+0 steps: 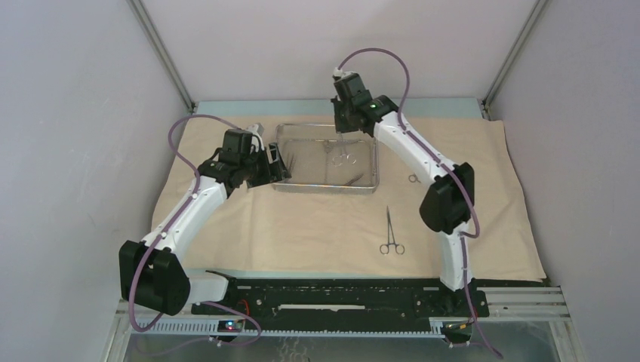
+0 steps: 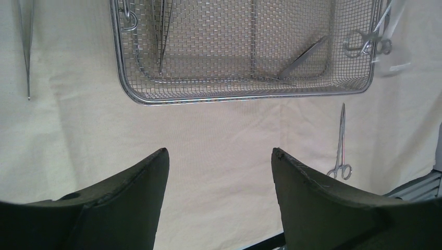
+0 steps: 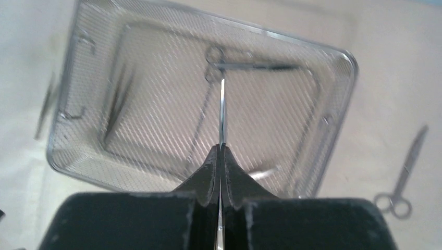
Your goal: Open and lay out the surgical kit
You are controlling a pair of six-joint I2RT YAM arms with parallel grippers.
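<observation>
My right gripper is shut on a thin steel ring-handled instrument (image 3: pixel 223 107), seen edge-on between its fingertips. In the left wrist view that instrument (image 2: pixel 354 45) appears blurred, its finger rings hanging down. It is over the right part of the wire mesh tray (image 1: pixel 324 186). Inside the tray lie a pair of scissors (image 3: pixel 250 66), slender instruments (image 2: pixel 161 36) at the left and a small blade-like tool (image 2: pixel 305 56) near the front right. My left gripper stands open beside the tray's left front, empty between its fingers.
On the beige cloth (image 1: pixel 317 234), a clamp (image 1: pixel 389 234) lies in front of the tray. Another ring-handled instrument (image 3: pixel 401 182) rests to the tray's right, and tweezers (image 2: pixel 27 49) to its left. The front left and far right cloth are bare.
</observation>
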